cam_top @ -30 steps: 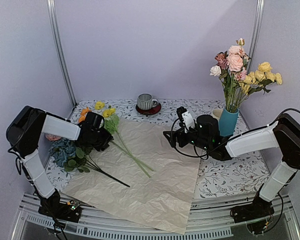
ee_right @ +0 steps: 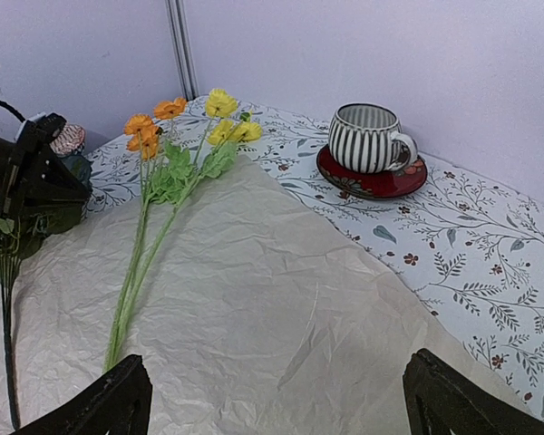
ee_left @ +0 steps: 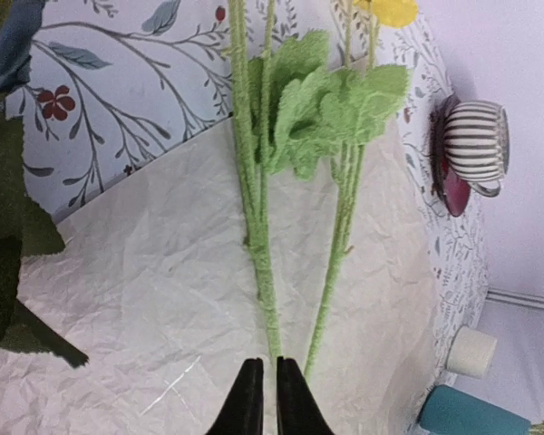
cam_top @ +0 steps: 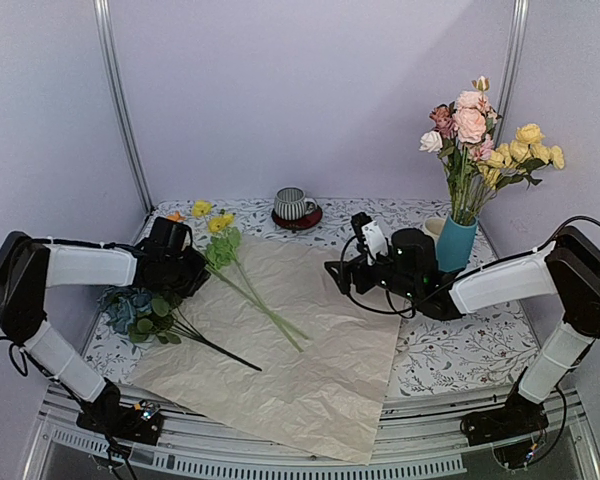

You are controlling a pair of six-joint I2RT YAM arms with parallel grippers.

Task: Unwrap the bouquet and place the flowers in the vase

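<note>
The turquoise vase (cam_top: 457, 243) stands at the far right, filled with pink, white and yellow blooms (cam_top: 470, 125). Yellow flowers (ee_right: 222, 103) and orange flowers (ee_right: 140, 132) lie on brown paper with long green stems (cam_top: 270, 315) side by side. Nearer the left wall is a bunch with blue blooms and dark leaves (cam_top: 128, 308). My left gripper is above the paper, its fingers almost together; a green stem lines up with their narrow gap, but no grip on it shows. Over the paper's right side, my right gripper is open and empty.
A striped cup (ee_right: 364, 139) sits on a dark red saucer (ee_right: 372, 184) at the back. A pale cup (ee_left: 471, 352) stands beside the vase. The paper (cam_top: 325, 375) is bare at its right side and front.
My left arm has swung left and its gripper has shifted slightly left. The pink bloom near the left wall is now hidden behind that arm. The right arm is almost still.
</note>
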